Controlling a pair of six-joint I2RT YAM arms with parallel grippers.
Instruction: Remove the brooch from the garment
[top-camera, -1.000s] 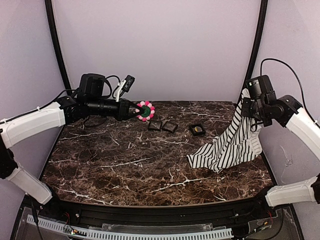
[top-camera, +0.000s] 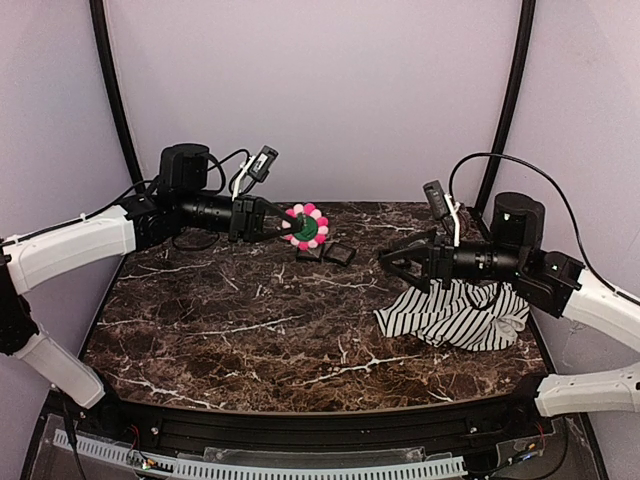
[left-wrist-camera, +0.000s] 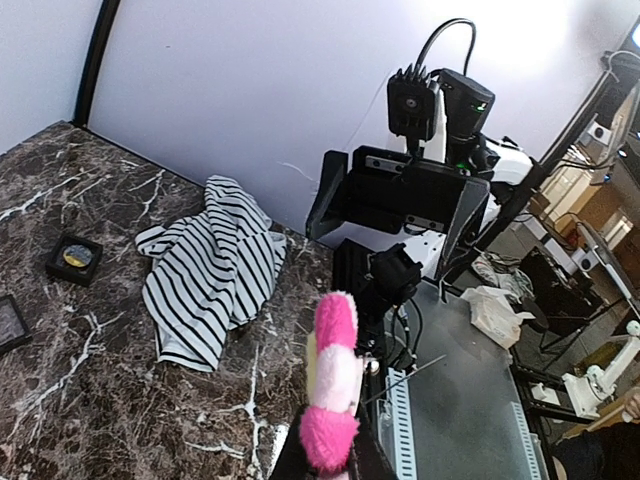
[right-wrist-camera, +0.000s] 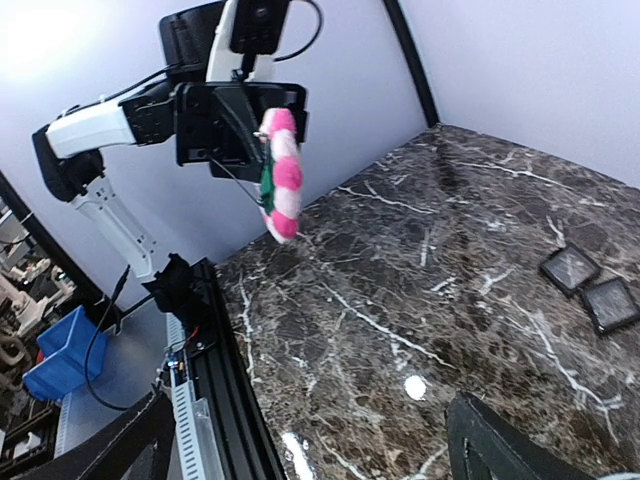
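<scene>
My left gripper (top-camera: 282, 226) is shut on a flower brooch (top-camera: 308, 216) with pink and white fuzzy petals and a green centre, held above the back middle of the table; in the left wrist view the brooch (left-wrist-camera: 330, 437) is seen edge-on. The striped garment (top-camera: 440, 318) lies crumpled at the table's right, apart from the brooch. My right gripper (top-camera: 390, 262) hangs above and behind the garment, open with nothing between its fingers, as its wide-spread fingers in the left wrist view show.
Two small dark square boxes (top-camera: 340, 253) (right-wrist-camera: 569, 268) lie at the back middle. A black box with a yellow item (left-wrist-camera: 75, 258) is near the garment, hidden in the top view behind my right gripper. The table's front and left are clear.
My right gripper has let go of the garment, which now lies down on the table, and has moved leftward and toward the front. My left gripper has shifted slightly right with the brooch.
</scene>
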